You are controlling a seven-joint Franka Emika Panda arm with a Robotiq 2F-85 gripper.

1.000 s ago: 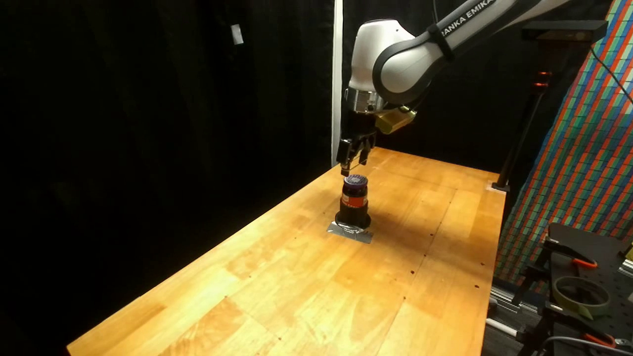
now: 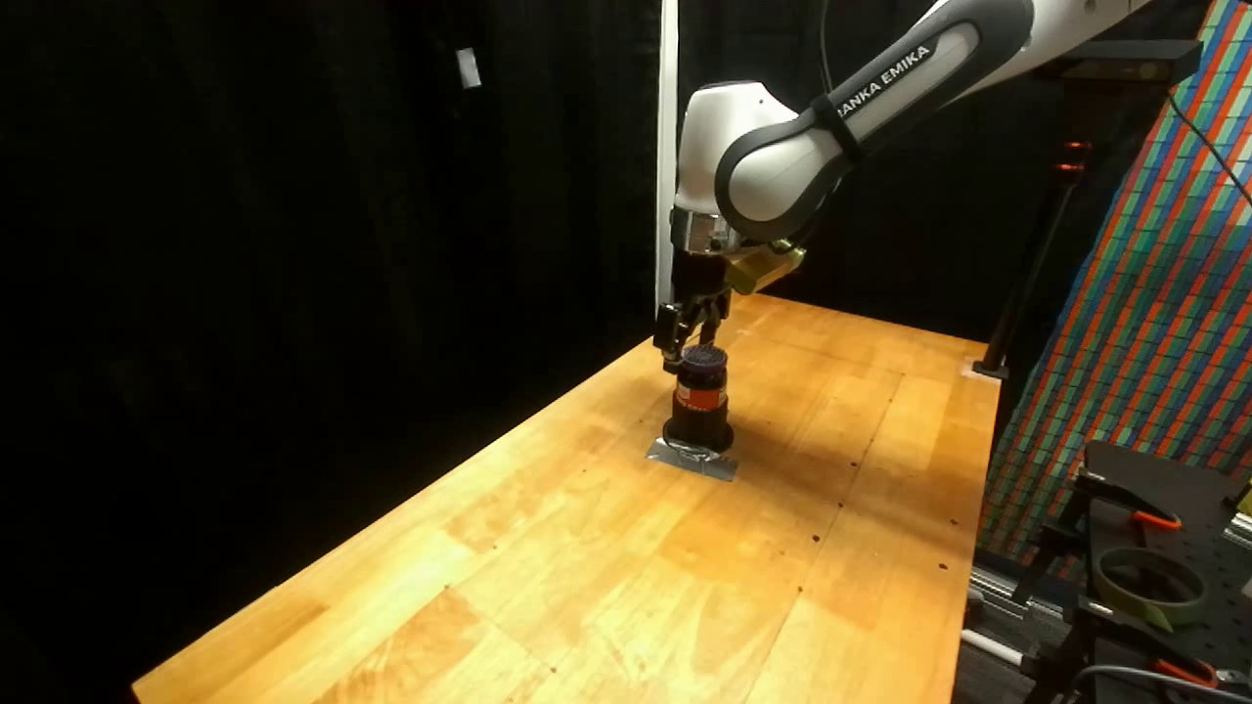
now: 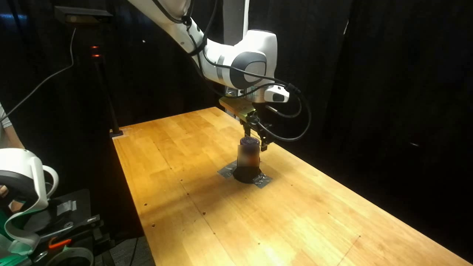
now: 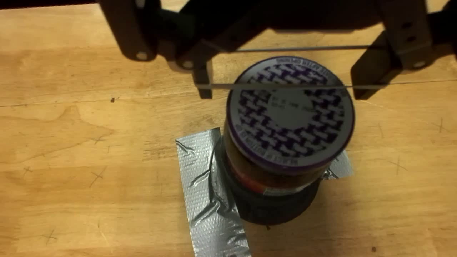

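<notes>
A jar [image 2: 701,399] with a red label and a purple patterned lid [image 4: 290,113] stands upright in a black round base [image 4: 274,210]. Silver tape [image 4: 210,201] fixes that base to the wooden table [image 2: 563,551]. My gripper is open over the jar. In the wrist view its two fingertips lie left and right of the lid, with visible gaps, and toward the lid's far part. From exterior view 2, the gripper [image 3: 255,142] appears at the height of the jar's top. Nothing is held.
The table around the jar is bare on all sides. A black post [image 2: 1033,270] rises at the table's far corner. Beyond the table's edge stands a dark cart [image 2: 1174,516] with clamps and a roll of tape [image 2: 1147,585].
My gripper has come down from above the jar to about the height of its lid, shifting slightly left in exterior view 1. The jar has stayed in place.
</notes>
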